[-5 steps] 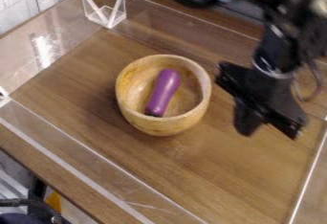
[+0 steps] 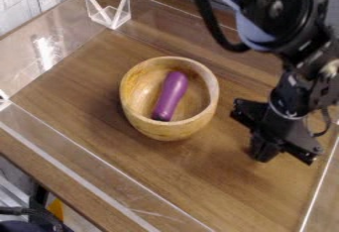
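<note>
A purple eggplant [image 2: 169, 94] lies inside a round wooden bowl [image 2: 138, 115] left of centre on the table. My black gripper [image 2: 261, 149] is low over the wooden table at the right, apart from the bowl. It appears shut, with nothing visible between its fingers.
Bare wooden table [image 2: 159, 181] surrounds the bowl, with free room in front and to the left. Clear plastic walls run along the table's edges at the left and right.
Over the last second my gripper moved right and down, away from the bowl. The bowl and eggplant stayed put.
</note>
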